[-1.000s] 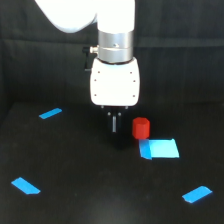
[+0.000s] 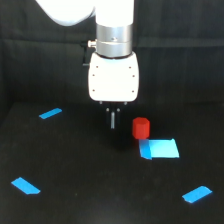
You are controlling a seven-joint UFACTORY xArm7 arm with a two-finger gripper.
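Observation:
A short red cylinder point(image 2: 141, 128) stands on the black table, just behind a light-blue patch point(image 2: 164, 149). To its left hangs my gripper point(image 2: 113, 119), pointing down from the white hand point(image 2: 114, 80). The dark fingers blend into the black background, so their opening does not show clearly. A visible gap separates them from the cylinder, and nothing can be made out between them.
Blue tape strips mark the table at far left point(image 2: 50, 113), front left point(image 2: 26, 186) and front right point(image 2: 197, 194). A dark curtain point(image 2: 180, 60) hangs behind. Most of the table is clear.
My hand has shifted slightly up in the view. The red cylinder, the light-blue patch and the tape strips have stayed in place.

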